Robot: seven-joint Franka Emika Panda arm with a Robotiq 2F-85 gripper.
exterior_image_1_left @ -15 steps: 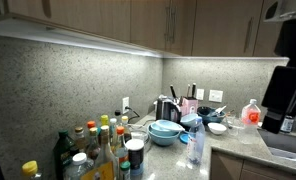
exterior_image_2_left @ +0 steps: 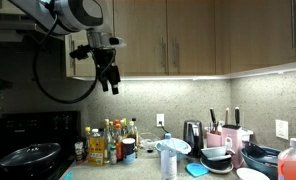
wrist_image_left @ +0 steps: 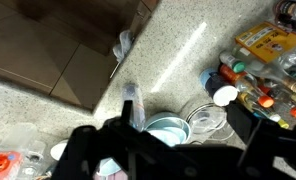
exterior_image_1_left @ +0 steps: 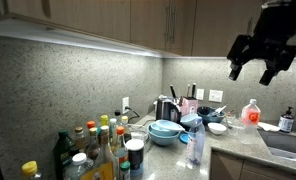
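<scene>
My gripper [exterior_image_1_left: 251, 75] hangs high above the counter, its two dark fingers spread with nothing between them. In exterior view 2 the gripper [exterior_image_2_left: 108, 84] is at upper left, in front of the wall cabinets. The wrist view looks down past the open gripper onto pale blue bowls [wrist_image_left: 166, 123], a clear bottle [wrist_image_left: 133, 100] and a jar with a white lid [wrist_image_left: 224, 95], all well below the fingers. The same clear bottle [exterior_image_1_left: 195, 147] stands upright near the counter edge, beside the stacked bowls [exterior_image_1_left: 165, 132].
Several sauce bottles [exterior_image_1_left: 106, 158] crowd the counter along the wall. A kettle [exterior_image_2_left: 195, 131] and a pink utensil holder [exterior_image_2_left: 233, 137] stand at the back. A pan [exterior_image_2_left: 33, 155] sits on the stove. Wall cabinets [exterior_image_2_left: 153, 48] border the space above.
The arm has drawn away from exterior view 1's camera and looks smaller there, with the gripper now wholly in sight at upper right. Things on the counter have not moved.
</scene>
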